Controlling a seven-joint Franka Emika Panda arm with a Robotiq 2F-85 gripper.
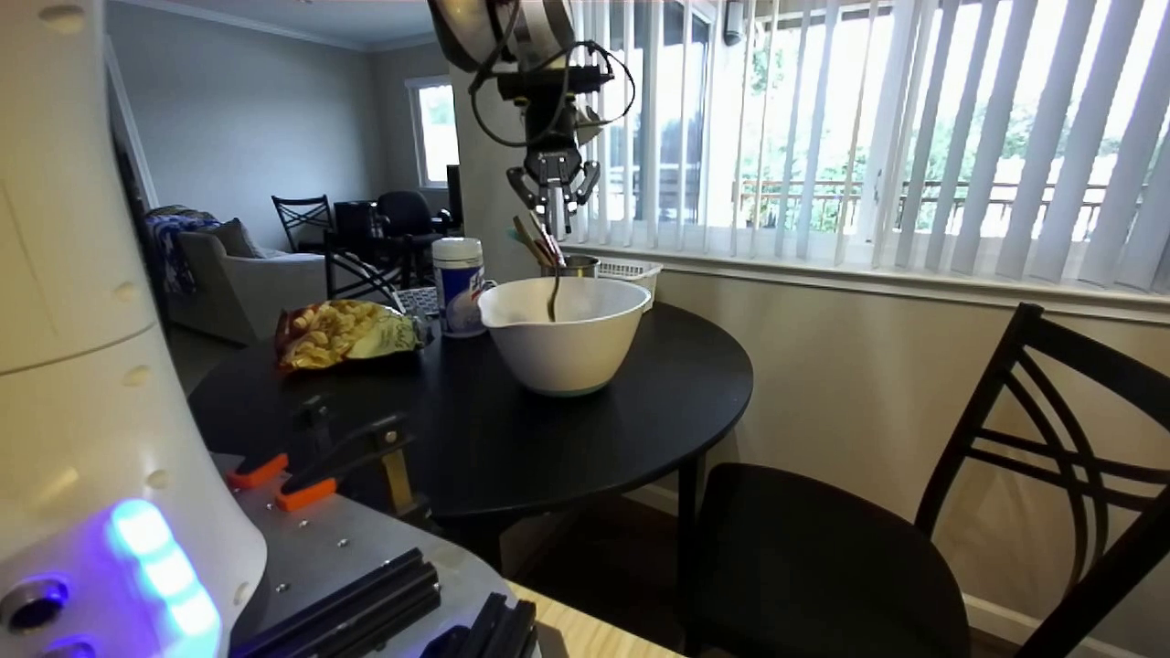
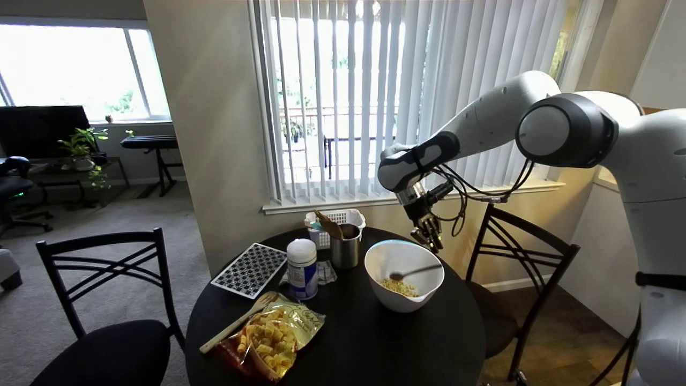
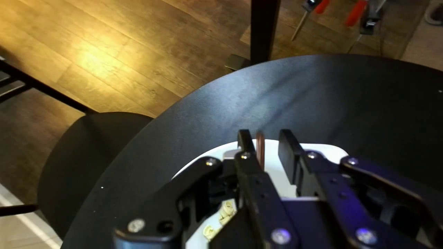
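A white mixing bowl stands on the black round table, pale pasta pieces in its bottom. A dark spoon leans inside it, its bowl end by the pasta and its handle reaching toward the right side. Above the bowl, my gripper points down, part open. In the wrist view, the brown handle shows in the gap between the fingers, nearer the left one. From the exterior views the fingertips look clear of the spoon.
Beside the bowl stand a steel utensil cup, a white basket and a wipes canister. An open snack bag and a wooden spoon lie at the front left. Bare table surrounds the bowl's front.
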